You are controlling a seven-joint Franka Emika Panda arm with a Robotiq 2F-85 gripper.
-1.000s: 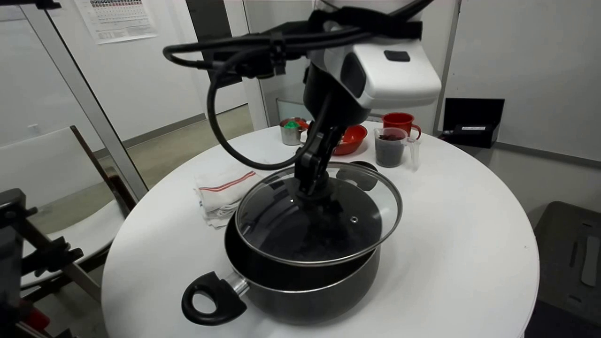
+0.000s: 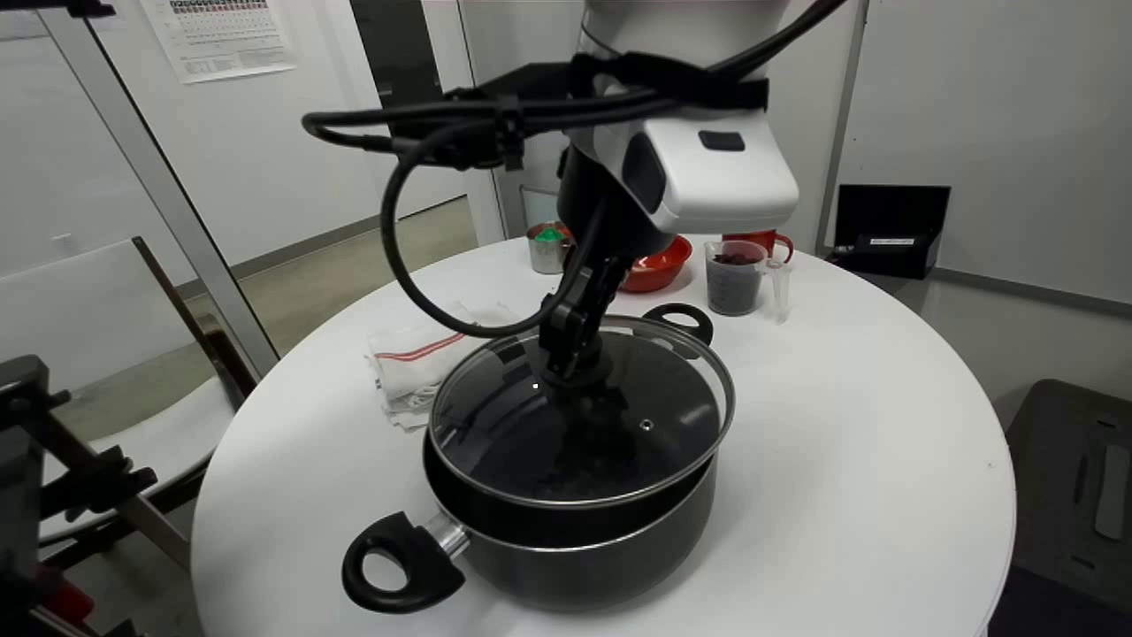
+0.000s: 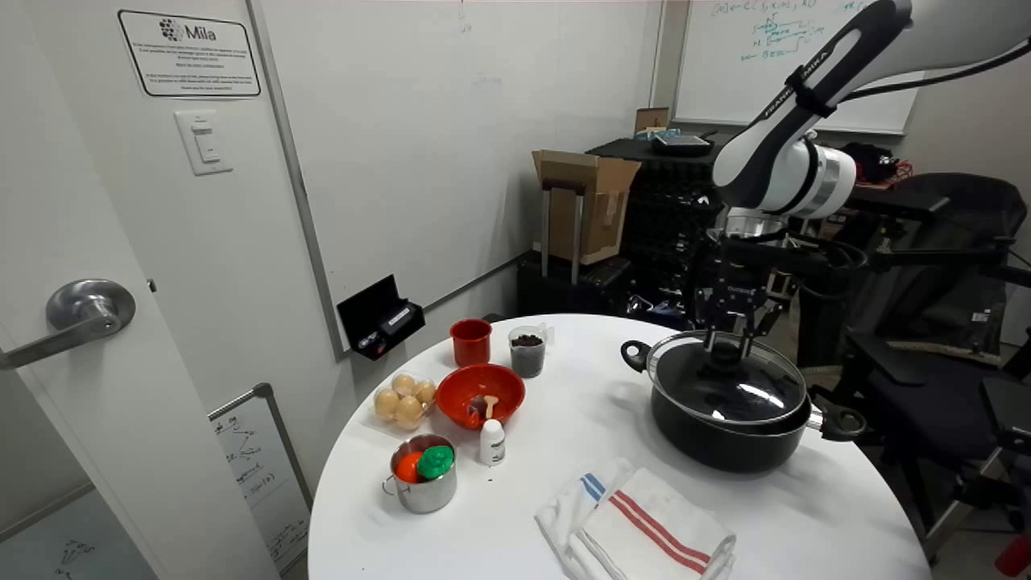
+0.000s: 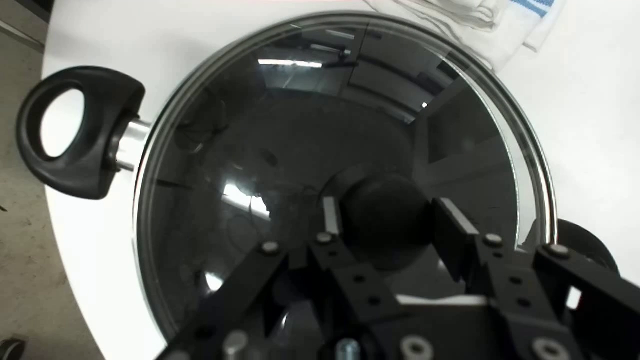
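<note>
My gripper is shut on the dark round knob (image 4: 384,210) at the middle of a glass lid (image 2: 499,425). The lid has a metal rim and sits over the black pot (image 2: 626,568), slightly tilted and off-centre. In exterior view 1 a dark gap shows between lid and pot along the near side. Exterior view 2 shows the gripper (image 3: 726,346) coming down from above onto the knob, with the pot (image 3: 730,453) below. One pot handle (image 4: 81,132) sticks out at the left in the wrist view. Whether the far rim touches the pot is hard to tell.
A folded white towel (image 3: 657,522) lies near the pot. Farther off stand a red bowl (image 3: 507,391), a red mug (image 3: 470,343), a measuring cup (image 3: 527,358), a metal cup (image 3: 425,495), a white bottle (image 3: 492,445) and eggs (image 3: 406,406). The white table between them and the pot is clear.
In exterior view 1 the arm and lid have moved left and a little downward. The lid now covers more of the pot, which has stayed where it was.
</note>
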